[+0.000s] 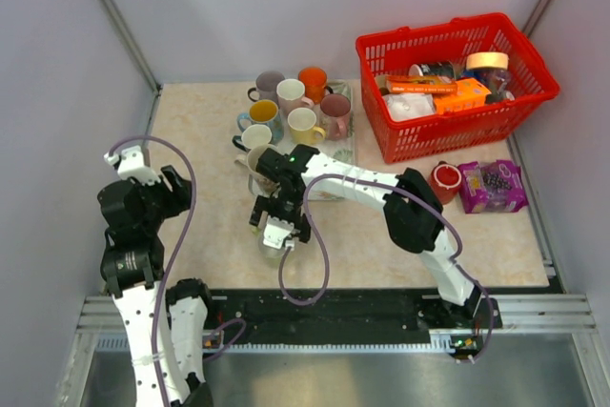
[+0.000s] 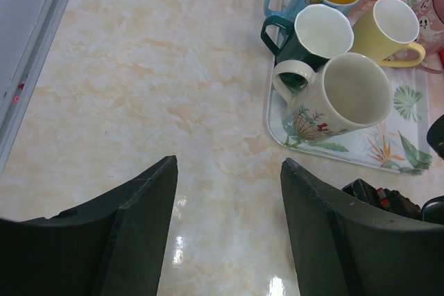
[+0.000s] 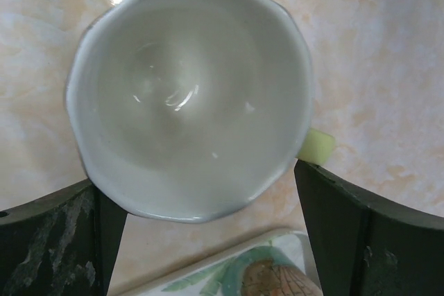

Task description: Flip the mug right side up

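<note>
A light green mug (image 3: 187, 95) stands with its mouth facing up, its pale interior in full view and its light green handle (image 3: 318, 146) at its side. From the top, its pale body (image 1: 271, 251) shows only in part, below my right gripper (image 1: 281, 224). That gripper is open; its dark fingers (image 3: 361, 240) are spread near the mug's rim, and whether they touch it I cannot tell. My left gripper is open and empty over bare table at the left.
A patterned tray (image 2: 388, 147) behind the mug carries several mugs, among them a cream mug (image 2: 343, 102) at its near corner. A red basket (image 1: 457, 131) stands at the back right, with a purple bag (image 1: 493, 186) before it. The table's left side is clear.
</note>
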